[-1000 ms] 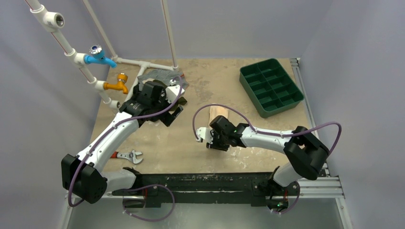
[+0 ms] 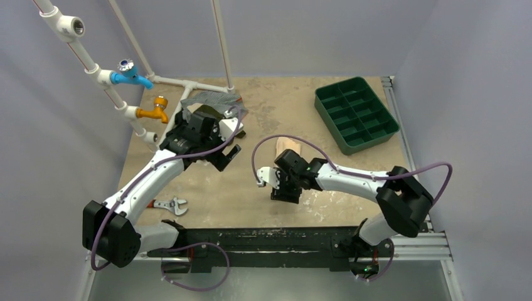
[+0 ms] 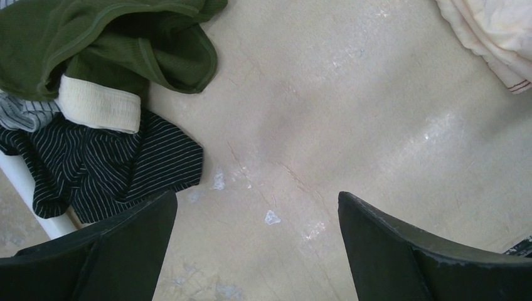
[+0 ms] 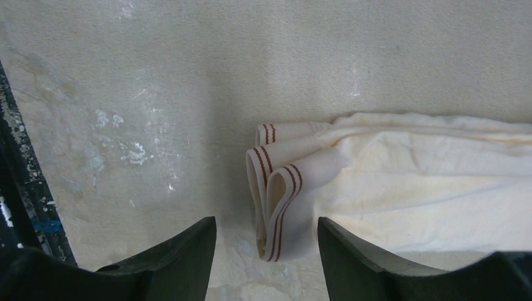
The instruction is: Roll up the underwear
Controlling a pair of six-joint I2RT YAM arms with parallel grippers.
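Observation:
The cream underwear (image 4: pixel 420 188) lies folded into a long strip on the table. In the right wrist view its layered waistband end, marked with thin red-brown stripes, faces left. My right gripper is above that end, its fingers parted on either side of the banded edge; contact with the cloth cannot be made out. From above, the right arm covers most of the underwear (image 2: pixel 288 146), leaving only its far part visible. My left gripper stands open over bare table, nothing between its fingers. A corner of the underwear (image 3: pixel 492 31) shows at the left wrist view's upper right.
A dark green garment (image 3: pixel 119 44) and a black striped cloth (image 3: pixel 144 163) lie beyond my left gripper, near a white pipe frame. A green divided box (image 2: pixel 357 148) stands at right. An adjustable wrench (image 2: pixel 172 205) lies front left.
My right gripper has shifted slightly toward the front edge, its fingers now showing more apart. The left gripper has moved a little toward the front. The visible part of the underwear looks about the same as a second ago.

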